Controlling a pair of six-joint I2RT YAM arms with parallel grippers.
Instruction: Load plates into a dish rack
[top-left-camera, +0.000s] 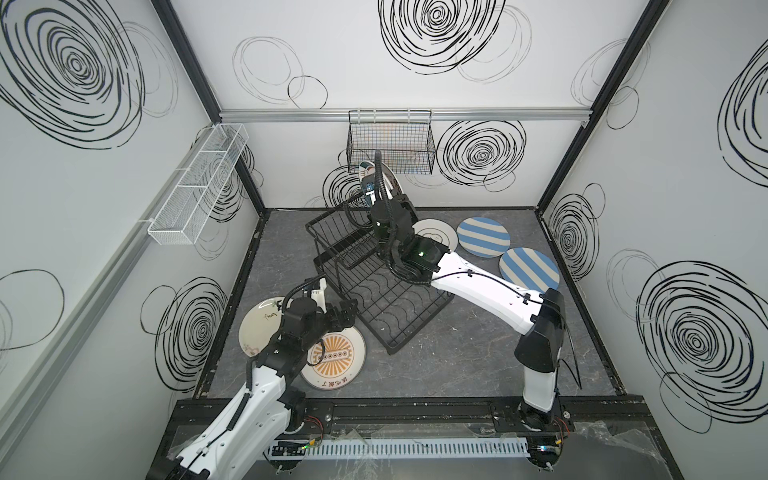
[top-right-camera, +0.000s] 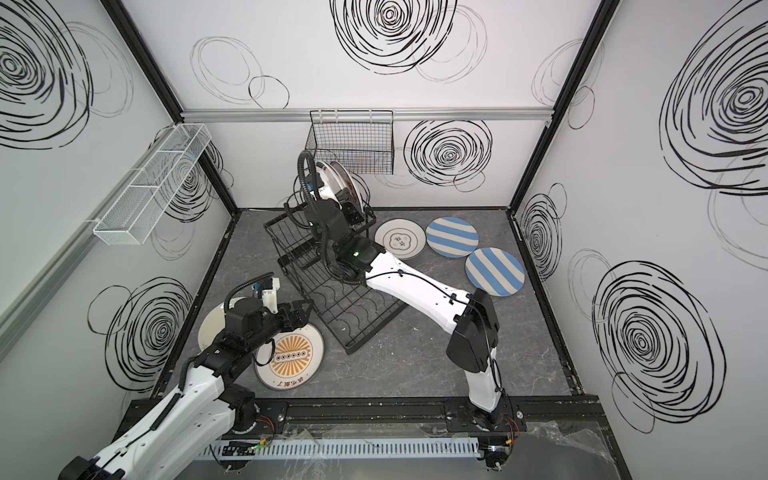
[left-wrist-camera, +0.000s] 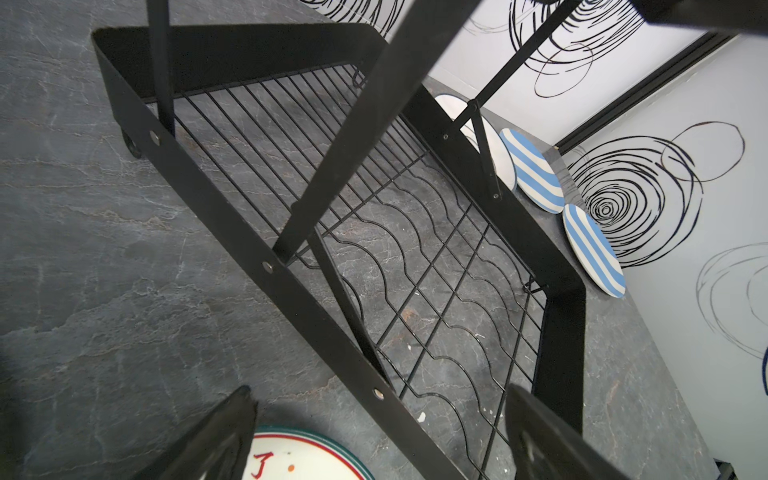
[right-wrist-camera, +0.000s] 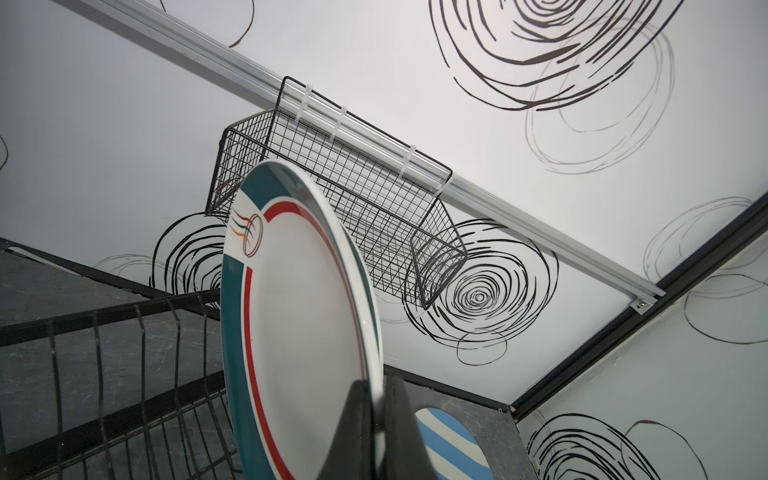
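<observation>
My right gripper is shut on the rim of an upright teal-bordered plate (right-wrist-camera: 296, 320), held above the back of the black dish rack (top-left-camera: 412, 336); in the top views that plate is partly hidden by the arm. My left gripper stands open beside the rack's left side, nothing seen between its fingers. A sunburst plate (top-left-camera: 332, 357) and a cream plate (top-left-camera: 256, 328) lie at front left. A white plate (top-right-camera: 400, 238) and two blue-striped plates (top-right-camera: 452, 237) lie at right of the rack.
A black wire basket (top-left-camera: 390, 144) hangs on the back wall, a white basket (top-left-camera: 192, 192) on the left wall. The table (top-left-camera: 448, 360) is clear at front right of the rack.
</observation>
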